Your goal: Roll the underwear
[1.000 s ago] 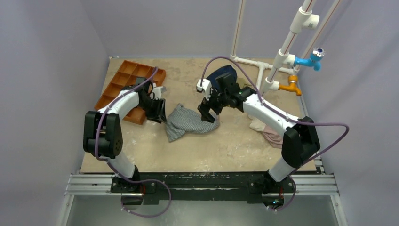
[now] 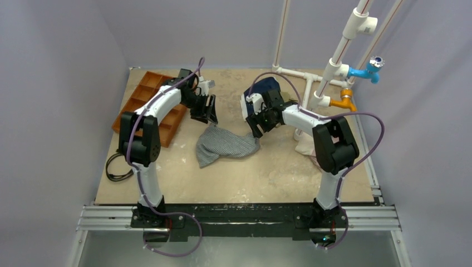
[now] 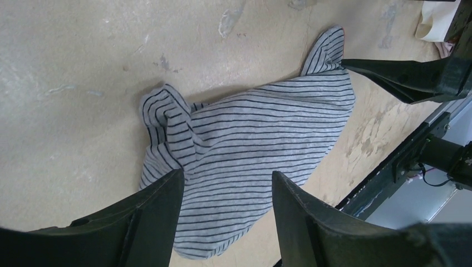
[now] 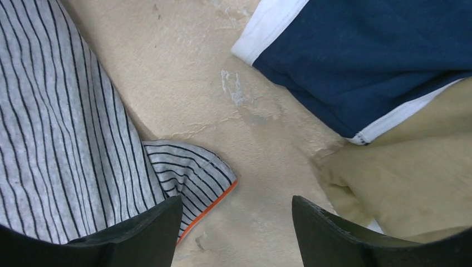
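Note:
The grey underwear with dark stripes (image 2: 225, 143) lies spread and creased on the table, its left end pointing toward the front. My left gripper (image 2: 211, 120) is open just behind its back left corner; in the left wrist view a bunched fold (image 3: 167, 114) of the cloth rises ahead of the parted fingers (image 3: 161, 208). Over the cloth's right end my right gripper (image 2: 256, 135) stands part open. In the right wrist view a small flap (image 4: 192, 169) with an orange edge lies near its left finger (image 4: 156, 228), and only bare table shows in the middle of the gap.
A brown compartment box (image 2: 146, 94) stands at the back left, a coiled black cable (image 2: 116, 177) in front of it. Dark blue cloth (image 4: 356, 61) and tan cloth (image 4: 406, 178) lie beyond the right gripper. White pipes with taps (image 2: 337, 69) rise at the back right. The front middle is clear.
My left gripper has moved right and back, to the underwear's back left corner. The right gripper has shifted right to the cloth's right end. The underwear looks unmoved.

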